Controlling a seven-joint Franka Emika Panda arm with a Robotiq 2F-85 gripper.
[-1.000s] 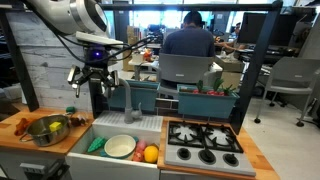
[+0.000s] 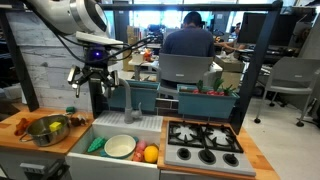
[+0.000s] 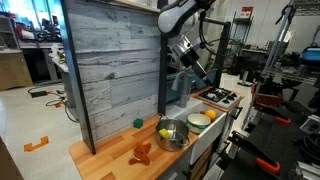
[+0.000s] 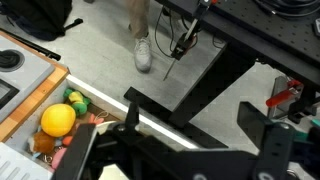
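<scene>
My gripper is open, its two dark fingers wide apart at the bottom of the wrist view with nothing between them. In the first exterior view the gripper [image 2: 76, 82] hangs high over the left part of the counter, clear of everything below. A metal pot [image 2: 41, 134] with something yellow inside stands on the wooden counter. Right of it, an open grey drawer or basin holds a pale bowl [image 2: 120, 147], a green item [image 2: 97, 144] and orange and yellow round pieces [image 2: 151, 154]. The wrist view shows an orange piece [image 4: 58, 121] at its left.
A gas stove [image 2: 205, 146] stands right of the basin, with a faucet [image 2: 128, 102] and a blue shelf [image 2: 205, 107] behind. An orange toy [image 3: 141, 153] and a green item [image 3: 138, 123] lie near the pot. A dark post rises beside the arm.
</scene>
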